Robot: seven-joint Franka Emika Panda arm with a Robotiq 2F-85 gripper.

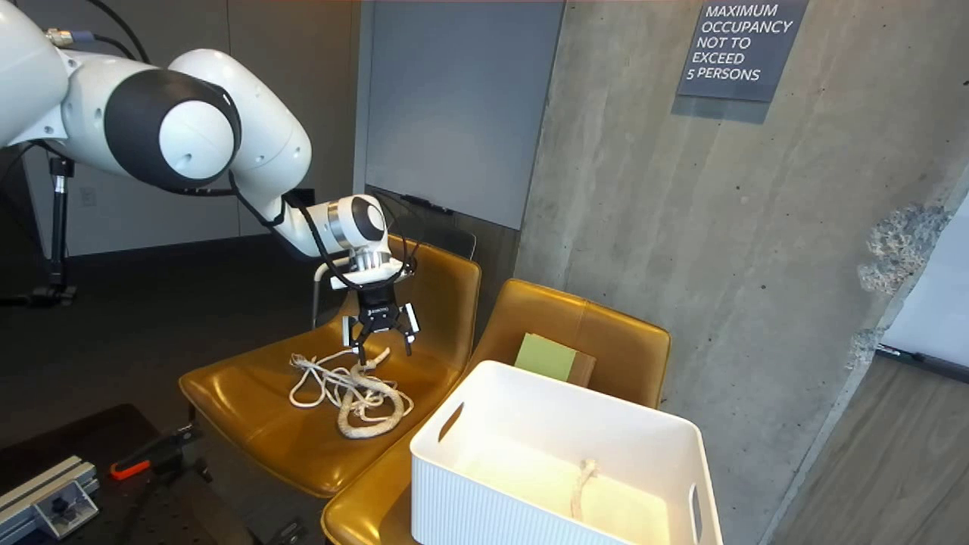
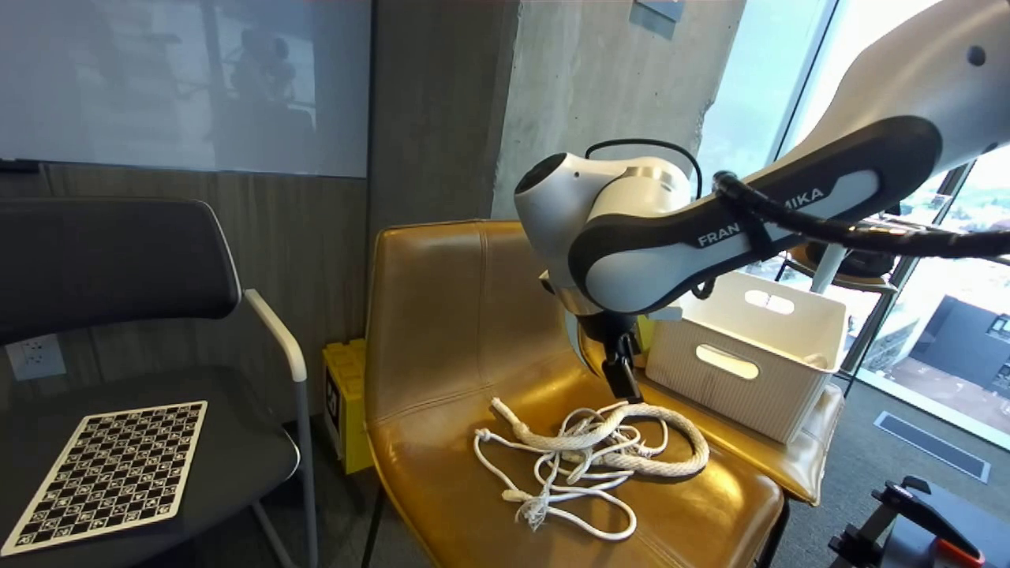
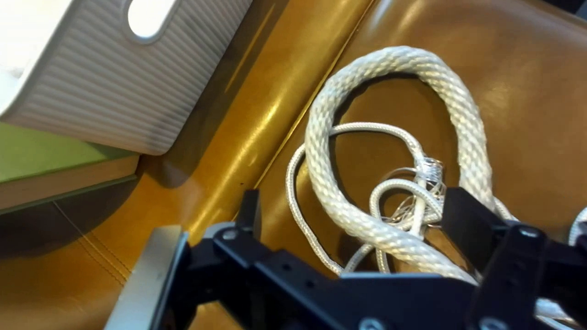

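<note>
My gripper (image 1: 385, 350) hangs open just above a tangle of ropes on the brown leather chair (image 1: 245, 381). In the wrist view a thick white rope (image 3: 404, 57) curves in a loop, partly between and beyond the fingertips, with its lower run hidden behind the gripper's body. Thinner white cord (image 3: 297, 203) winds under and around it, with a frayed, wrapped spot inside the loop. In exterior view 2 the thick rope (image 2: 696, 445) and thin cord (image 2: 615, 532) both rest on the seat. Nothing is gripped.
A white ribbed bin (image 1: 509, 518) stands on the neighbouring chair, a short piece of rope (image 1: 581, 486) inside it. Behind the bin sits a green book (image 1: 545, 357). The seat's front left is bare. A dark chair (image 2: 114, 274) holding a checkered board (image 2: 114, 473) stands to one side.
</note>
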